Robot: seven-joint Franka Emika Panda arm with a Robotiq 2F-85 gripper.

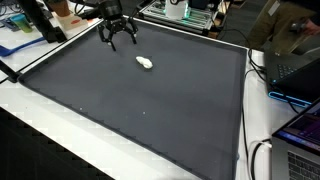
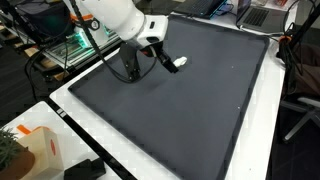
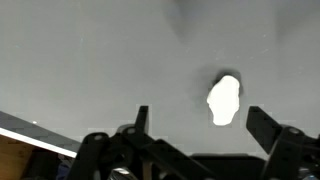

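A small white lumpy object (image 1: 145,62) lies on the dark grey board (image 1: 160,100), toward the middle of its far part in exterior view 1. My black gripper (image 1: 124,44) is low over the board beside it, open, with a wide gap between its fingers. In exterior view 2 the gripper (image 2: 154,74) stands to the left of the white object (image 2: 180,61). From the wrist, the white object (image 3: 224,100) shows right of the middle of the gap, nearer the right finger (image 3: 262,128). Nothing is held.
The rest of the board is bare, with a dark rim along its edge. Laptops (image 1: 290,162) and cables lie beyond its right side. Bottles and tools (image 1: 22,26) stand at the far left. In exterior view 2 a plant pot (image 2: 12,155) sits at the lower left.
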